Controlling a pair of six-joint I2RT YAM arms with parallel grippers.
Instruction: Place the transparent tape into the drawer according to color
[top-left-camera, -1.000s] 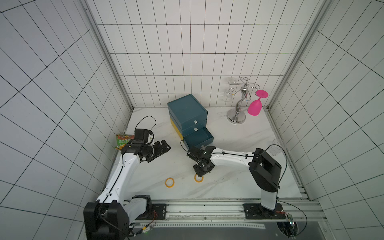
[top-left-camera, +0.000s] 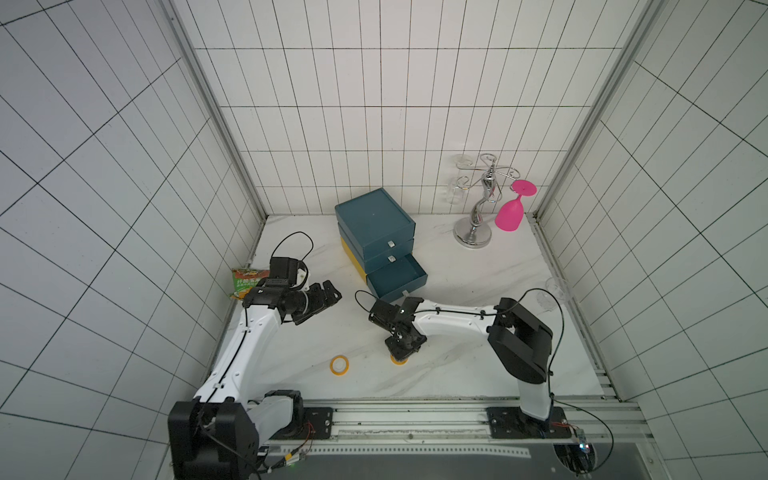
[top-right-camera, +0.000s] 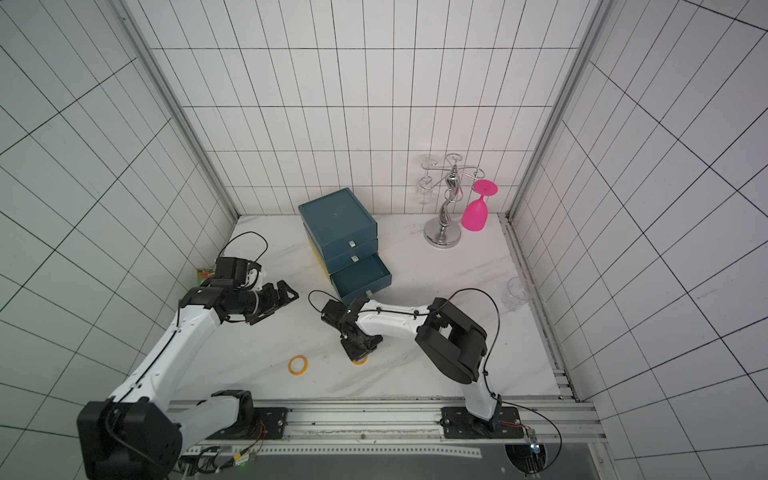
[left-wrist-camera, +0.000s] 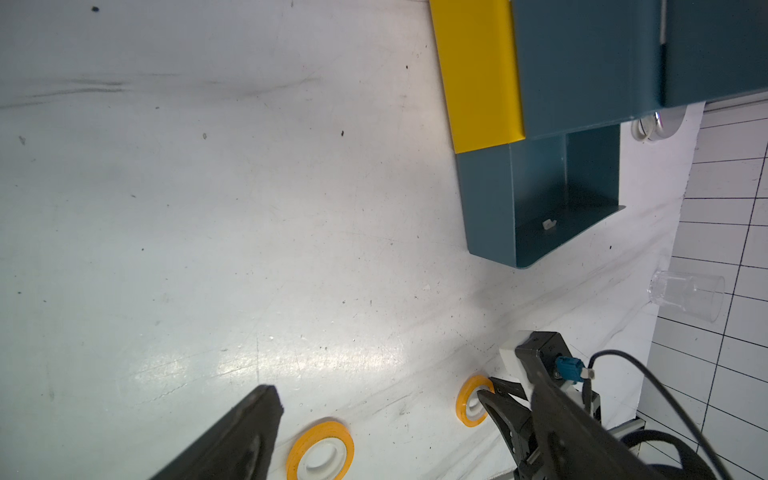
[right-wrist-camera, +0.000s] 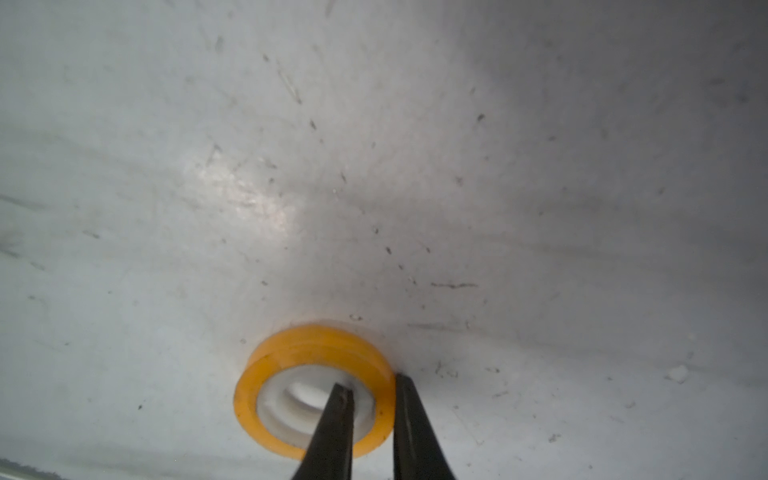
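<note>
Two orange tape rolls with pale cores lie on the white table. The left roll (top-left-camera: 340, 374) is free. My right gripper is low at the right roll (right-wrist-camera: 312, 345), fingers part open: one finger (right-wrist-camera: 344, 412) is over the hole, the other (right-wrist-camera: 409, 412) beside the outer rim, with the ring's wall between. From above, my right gripper (top-left-camera: 401, 352) partly covers that roll. My left gripper (top-left-camera: 325, 301) is open and empty above the left side. Behind stands a dark teal drawer box, its lower teal drawer (top-left-camera: 412, 288) pulled out and empty of tape.
Yellow shows on the box's left side (left-wrist-camera: 484, 88). A packet (top-left-camera: 244, 280) lies behind the left arm. At back right stands a metal rack (top-left-camera: 472, 233) with a pink goblet (top-left-camera: 509, 216); a clear glass (left-wrist-camera: 692, 294) is at the right.
My right gripper has come lower and slightly toward the front, covering more of the right tape roll. The left arm and the left roll have stayed still.
</note>
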